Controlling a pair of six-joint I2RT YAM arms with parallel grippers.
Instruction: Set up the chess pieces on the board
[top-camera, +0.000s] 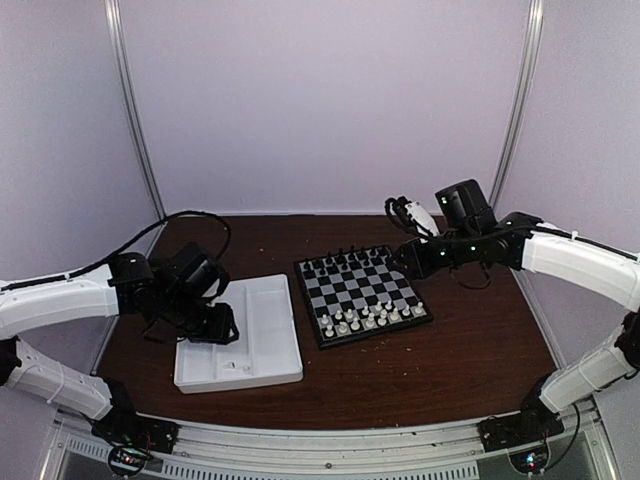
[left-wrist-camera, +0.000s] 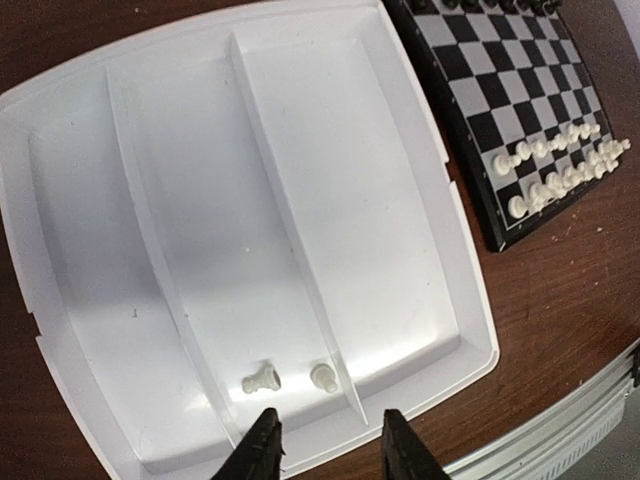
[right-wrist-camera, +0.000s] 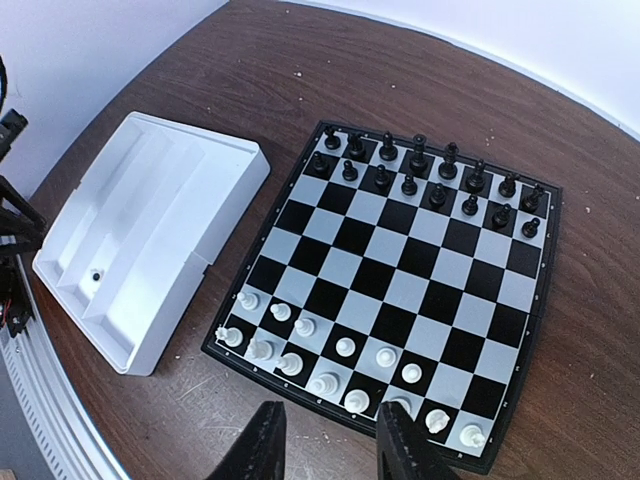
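Note:
The chessboard (top-camera: 356, 290) (right-wrist-camera: 384, 270) carries black pieces (right-wrist-camera: 437, 195) along its far side and white pieces (right-wrist-camera: 322, 384) along the near side. In the left wrist view two white pieces lie in the middle compartment of the white tray (left-wrist-camera: 360, 180): one on its side (left-wrist-camera: 262, 379), another (left-wrist-camera: 324, 377) beside the divider. My left gripper is over the tray, fingers apart with nothing seen between them. My right gripper is raised above the board's near part, fingers apart and empty.
The brown table (top-camera: 450, 380) is clear around board and tray. Pale walls stand at the back and sides, and a metal rail (top-camera: 330, 424) runs along the front edge.

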